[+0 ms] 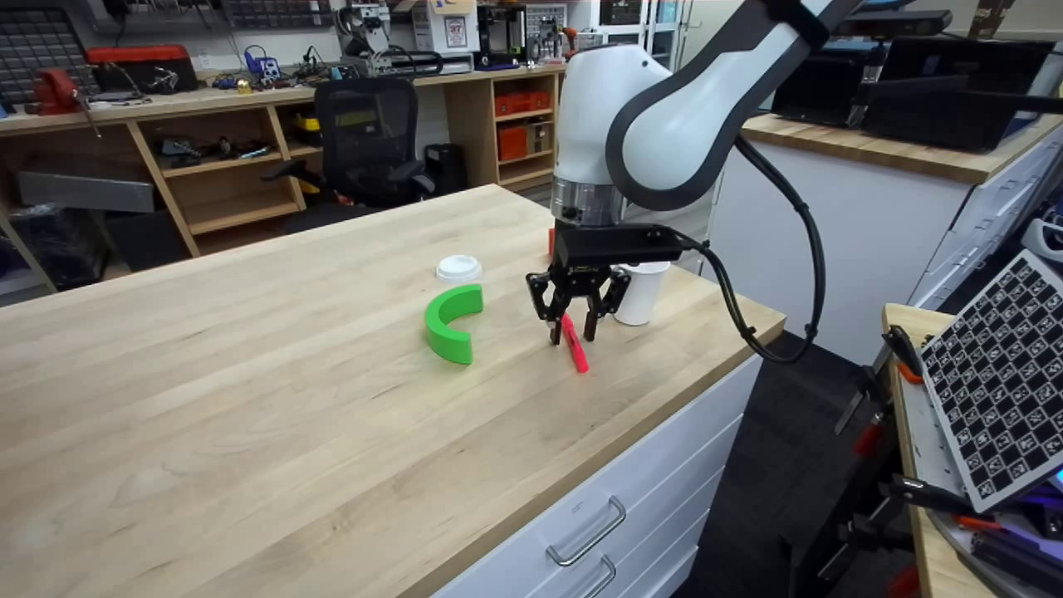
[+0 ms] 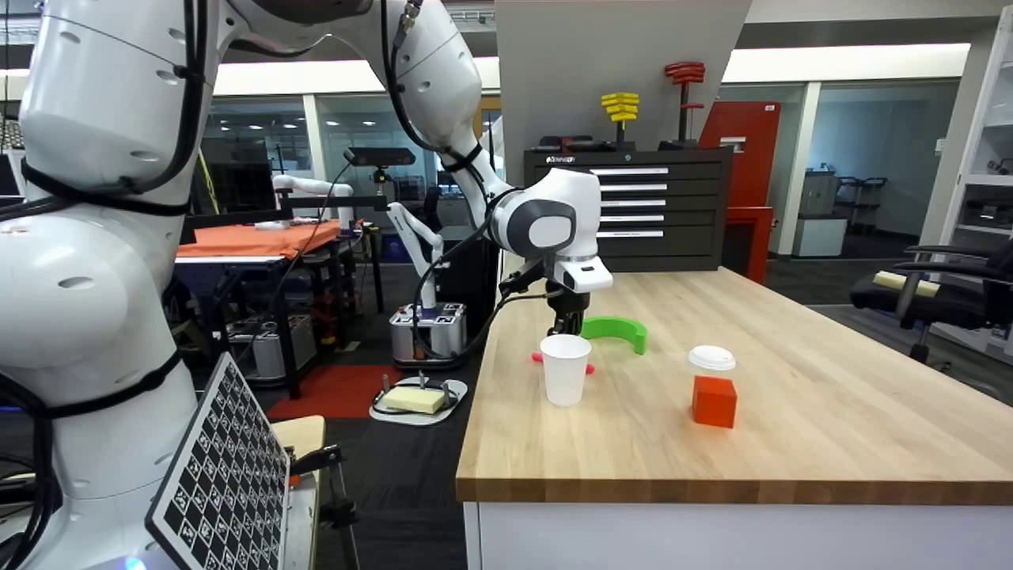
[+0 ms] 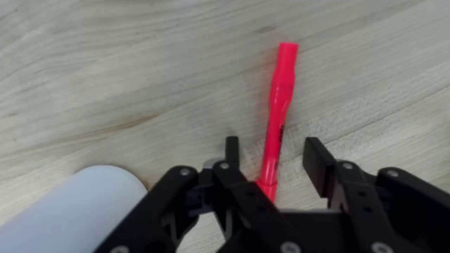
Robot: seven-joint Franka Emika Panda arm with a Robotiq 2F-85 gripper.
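Observation:
A pinkish-red marker (image 3: 276,122) lies on the wooden table, running lengthwise between the two fingers of my gripper in the wrist view. Clear gaps show on both sides of it, the wider one toward the right finger, so the fingers stand part open around the marker without gripping it. From exterior view 1, the gripper (image 1: 573,337) points straight down with its tips close to the tabletop. The marker's (image 1: 575,349) near end sticks out toward the table's front edge. In the wrist view its lower end disappears behind the gripper body.
A white cup (image 2: 566,370) stands upright close beside the gripper. Near it are a green arch (image 1: 450,324), a white lid (image 1: 458,267) and a red-orange block (image 2: 714,400). The table's (image 1: 249,399) left part is bare.

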